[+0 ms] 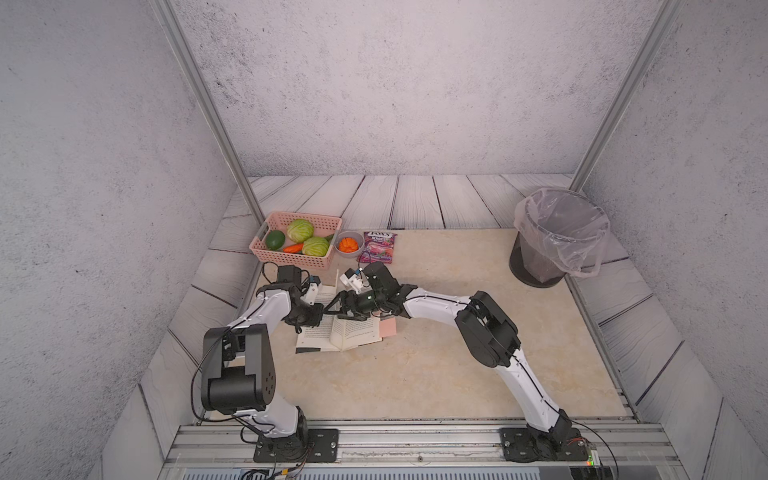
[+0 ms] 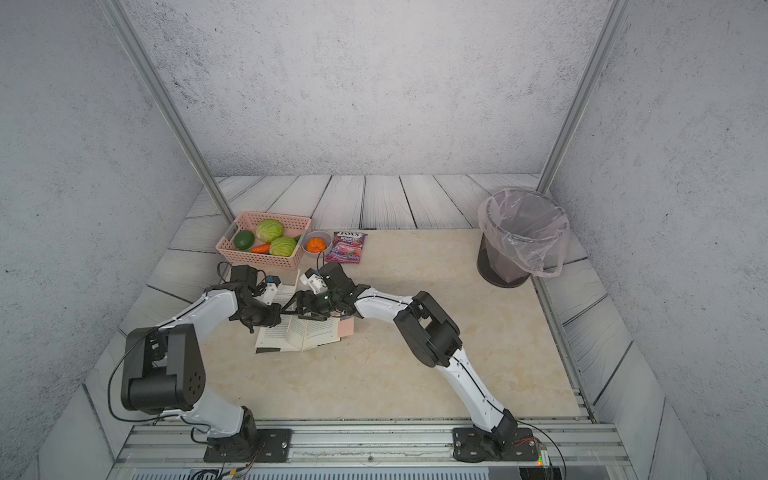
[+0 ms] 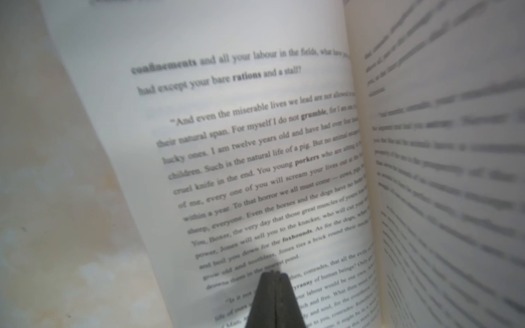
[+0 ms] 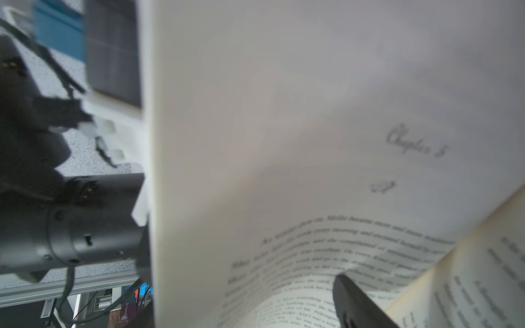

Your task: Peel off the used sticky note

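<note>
An open book [image 1: 316,340] lies on the left of the table, a pink sheet [image 1: 388,326] poking from its right edge. My left gripper is shut over a printed page, nothing visible between its fingers. My right gripper is at the book's middle, beside the left one; in its wrist view a raised page [image 4: 306,136] headed "Chapter 5" fills most of the picture. One right finger [image 4: 352,303] shows low in front of it; the other is hidden, so whether the gripper is open or shut is unclear. Whether the pink sheet is a sticky note, I cannot tell.
A pink basket of vegetables [image 1: 268,256], a bowl of orange pieces [image 1: 349,244] and a purple packet [image 1: 378,249] stand behind the book. A lined bin [image 1: 560,232] stands at the back right. The table's right part is clear except for my right arm above it.
</note>
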